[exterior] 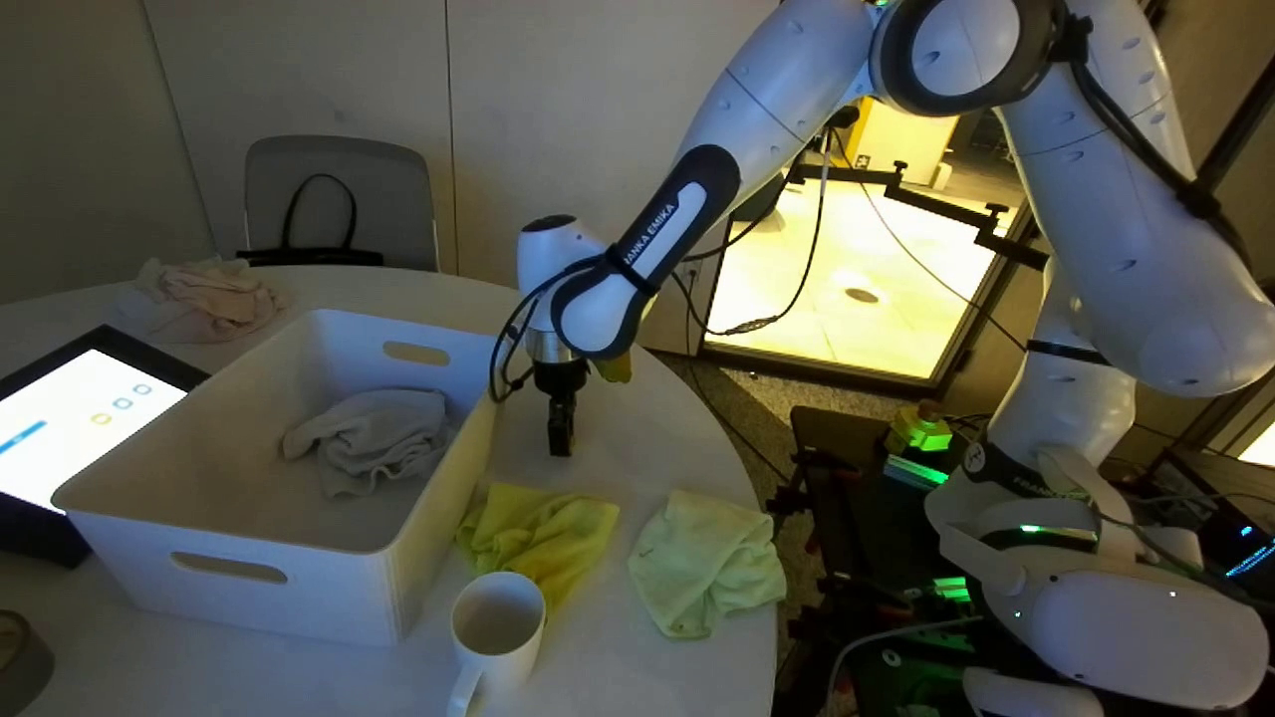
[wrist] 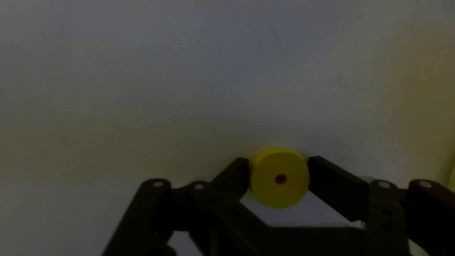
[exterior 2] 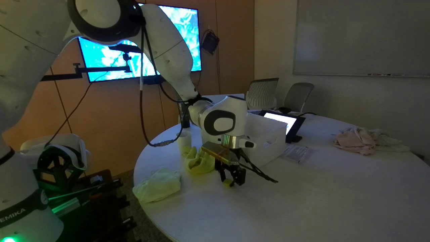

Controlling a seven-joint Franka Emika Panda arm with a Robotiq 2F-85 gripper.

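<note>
Between my fingers is a small round yellow piece (wrist: 279, 181) with a dark hole in the middle of its face. My gripper is shut on it, one pad pressing each side. In the second exterior view the yellow piece (exterior 2: 228, 183) shows at the fingertips, close to the white tabletop; whether it touches the table I cannot tell. From the first exterior view my gripper (exterior: 561, 444) points down beside the right wall of the white bin (exterior: 394, 574), and the piece itself is hidden there.
A yellow cloth (exterior: 544, 532) and a pale green cloth (exterior: 705, 562) lie nearer the front, with a white mug (exterior: 496, 633) beside them. Inside the bin rests a grey cloth (exterior: 377, 436). Pink cloth (exterior 2: 354, 140) lies far off. A lit tablet (exterior: 84, 418) adjoins the bin.
</note>
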